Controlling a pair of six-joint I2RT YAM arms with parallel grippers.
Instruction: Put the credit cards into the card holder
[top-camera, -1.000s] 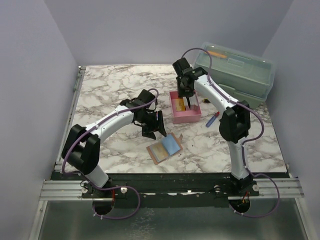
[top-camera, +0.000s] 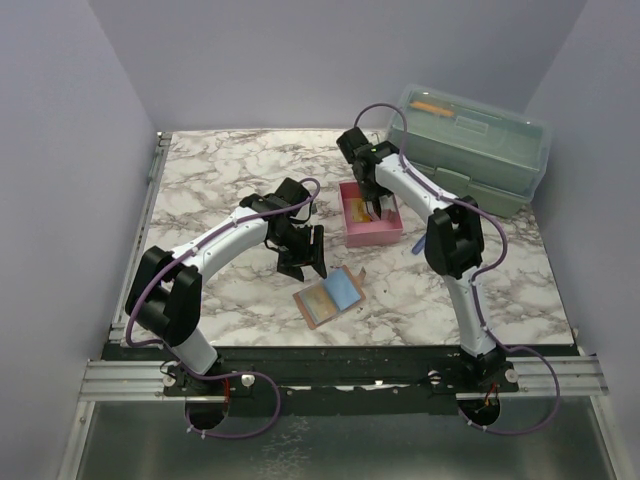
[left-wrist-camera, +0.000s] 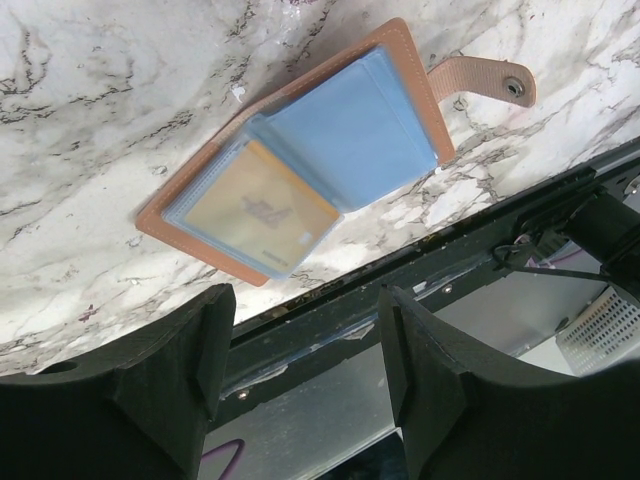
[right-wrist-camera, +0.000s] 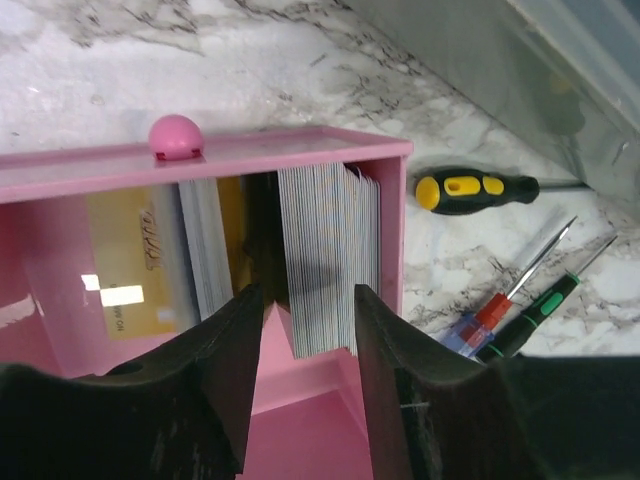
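Note:
The tan card holder (left-wrist-camera: 410, 65) lies unfolded on the marble table, with a clear sleeve over a gold card (left-wrist-camera: 262, 208) on one half and a light-blue sleeve (left-wrist-camera: 352, 128) on the other. Beyond it, my left gripper stays open and empty. A pink box (right-wrist-camera: 392, 225) holds cards on edge: gold ones (right-wrist-camera: 125, 260) at its left and a tight row of white-edged cards (right-wrist-camera: 318, 240) at its right. Over this row is my right gripper, its fingers apart with the white edges showing between them; contact cannot be made out.
Right of the box lie a yellow-and-black screwdriver (right-wrist-camera: 475, 190) and two more drivers, one red-and-blue (right-wrist-camera: 485, 318), one green (right-wrist-camera: 545, 305). A large translucent green case (top-camera: 470, 140) fills the back right. Bare marble surrounds the holder.
My right arm has swung left and its gripper has come in closer over the box's cards. The left gripper has shifted only slightly; the card holder stays where it was.

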